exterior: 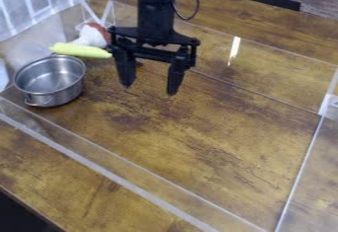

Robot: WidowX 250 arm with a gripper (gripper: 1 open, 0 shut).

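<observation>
My black gripper (150, 76) hangs over the middle-back of the wooden table, its two fingers spread wide and nothing visible between them. A steel pot (51, 78) sits at the left. Behind it lies a long pale yellow-green item (79, 50), and beyond that a white and reddish object (91, 34), small and hard to make out.
Clear low walls border the wooden table (211, 147), whose middle and right are bare. A white curtain-like backdrop stands at the back left, and a dark bar lies at the back right edge.
</observation>
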